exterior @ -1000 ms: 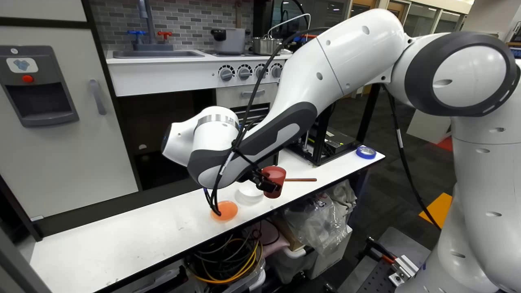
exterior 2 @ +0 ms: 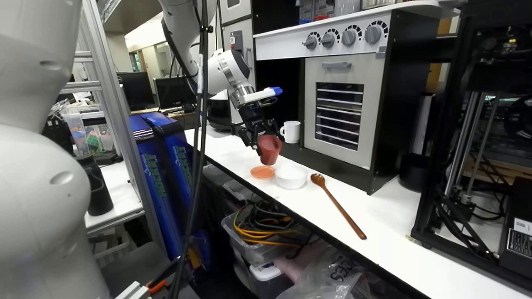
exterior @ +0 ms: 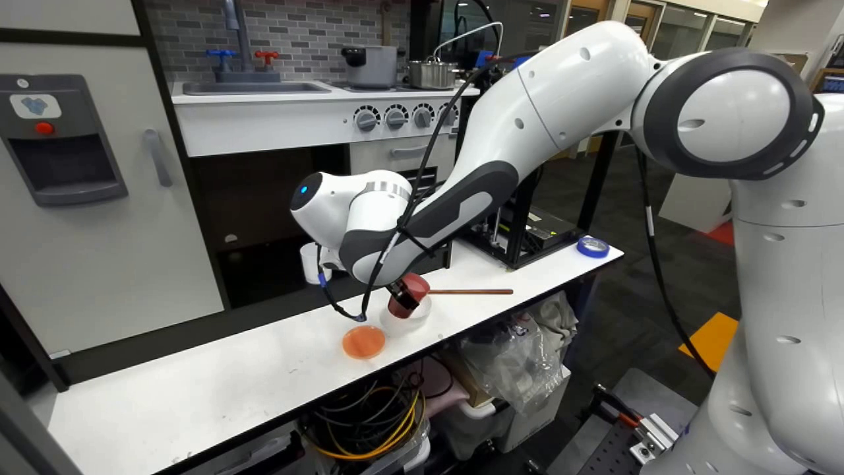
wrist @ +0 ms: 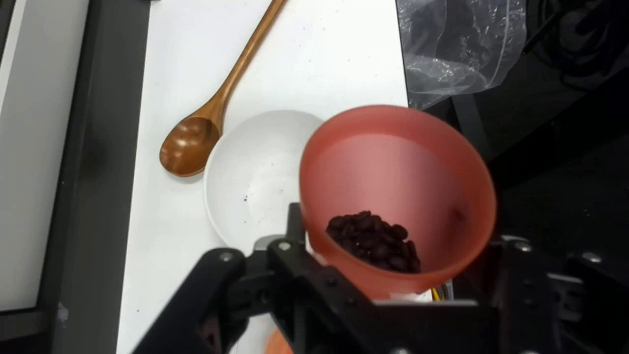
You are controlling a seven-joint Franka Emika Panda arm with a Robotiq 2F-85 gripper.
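My gripper (exterior 2: 265, 144) is shut on a red cup (exterior 2: 269, 151), which it holds tilted above the counter. Dark coffee beans (wrist: 377, 242) are gathered low against one side inside the cup, as the wrist view shows. Close below the cup stands a white bowl (wrist: 259, 177); its visible inside is bare apart from a few dark specks. An orange disc (exterior: 364, 342) lies flat beside the bowl. On the bowl's other side rests a brown wooden spoon (exterior 2: 339, 207).
A white mug (exterior 2: 291, 131) stands farther back by the toy oven (exterior 2: 339, 112). Blue tape (exterior: 593, 246) lies at the counter's far end, near a black-framed machine (exterior 2: 449, 149). The long white counter (exterior: 198, 380) is clear on the left in exterior view 1.
The red cup has moved left in exterior view 1, from beside the bowl to over it, and has gone from nearly upright to tilted. The wrist has turned with it.
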